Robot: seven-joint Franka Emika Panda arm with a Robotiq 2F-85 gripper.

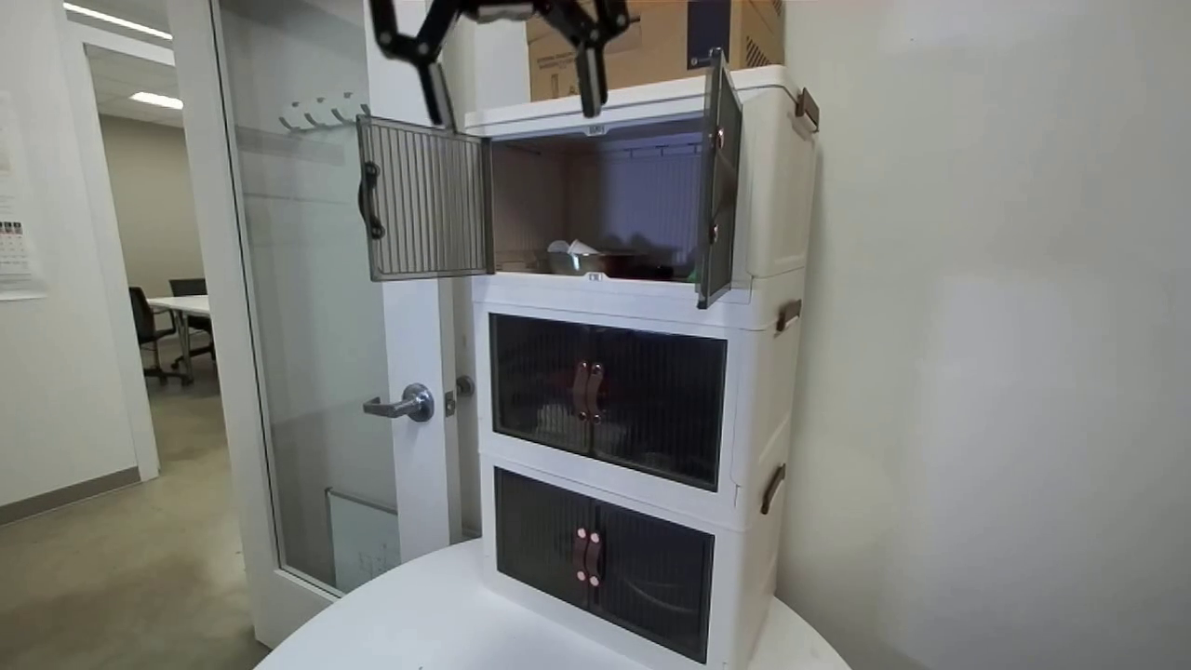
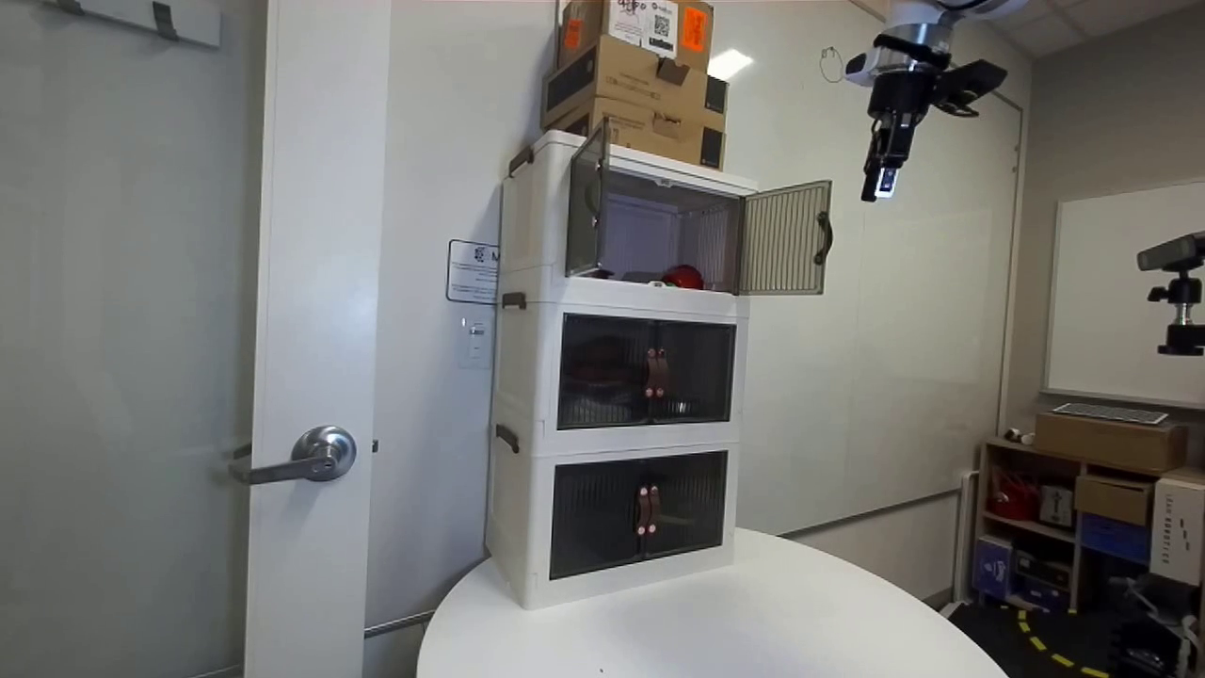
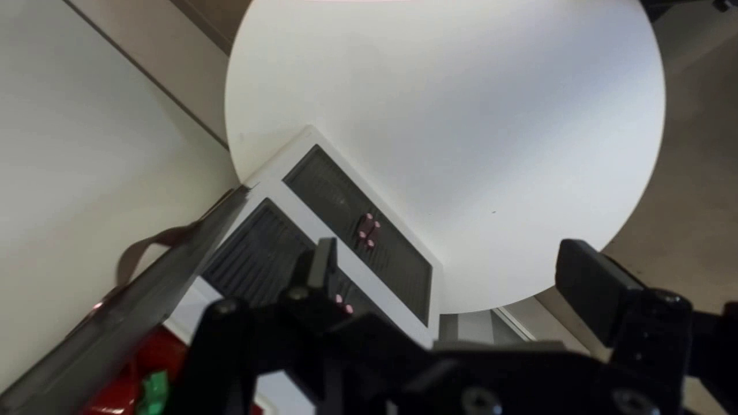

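Observation:
The top compartment [image 1: 625,201] of a white three-tier cabinet [image 1: 770,201] stands with both doors swung out. Its left door [image 1: 430,201] and right door [image 1: 722,179] are dark, see-through panels. Inside, a pale item [image 1: 572,255] lies low, and exterior view 2 shows a red object [image 2: 682,277]. My gripper [image 1: 515,112] hangs high before the cabinet, open, its fingers wide apart and nothing between them. From the wrist view, the open gripper looks down past the cabinet front, with red and green things [image 3: 153,394] at the lower left.
Middle doors [image 1: 608,400] and bottom doors [image 1: 603,579] are closed. Cardboard boxes [image 2: 638,96] are stacked on top. The round white table [image 3: 470,138] under the cabinet is bare in front. A glass door [image 1: 318,290] stands to the left.

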